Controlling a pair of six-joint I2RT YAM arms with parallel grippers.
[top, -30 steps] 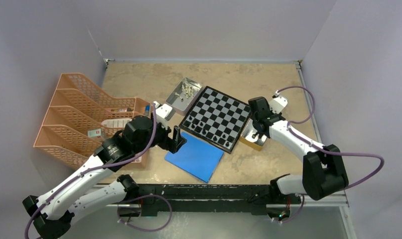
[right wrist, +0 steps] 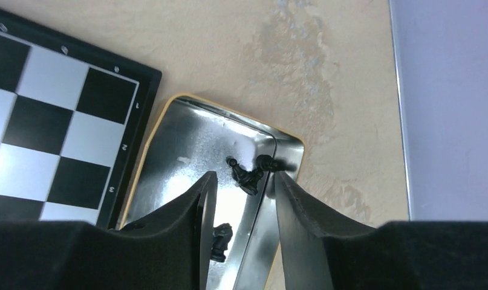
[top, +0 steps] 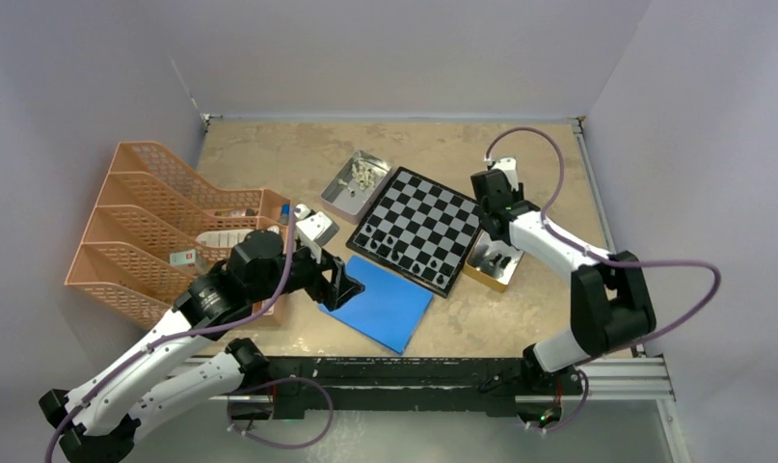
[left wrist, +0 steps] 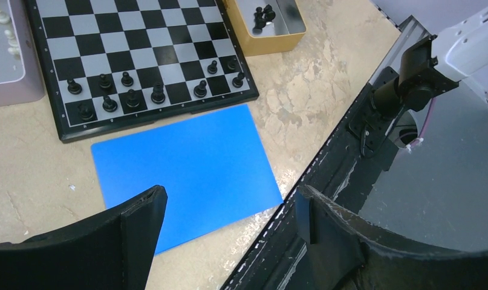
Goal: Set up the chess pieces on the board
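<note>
The chessboard (top: 418, 217) has several black pieces (left wrist: 158, 94) along its near rows. A gold-rimmed box (right wrist: 169, 151) right of the board holds a few black pieces (right wrist: 247, 181); my right gripper is over it, fingers part way apart, with no piece visibly held. A grey box (top: 356, 183) of white pieces stands left of the board. My left gripper is open and empty, high above the near left of the blue mat (left wrist: 187, 163).
An orange slotted organizer (top: 134, 222) stands at the left. Bare table lies behind the board and right of the gold box. Walls bound the table at back and right.
The right arm has risen and shifted slightly left and back above the gold box. The left arm has moved toward the front and slightly up and right.
</note>
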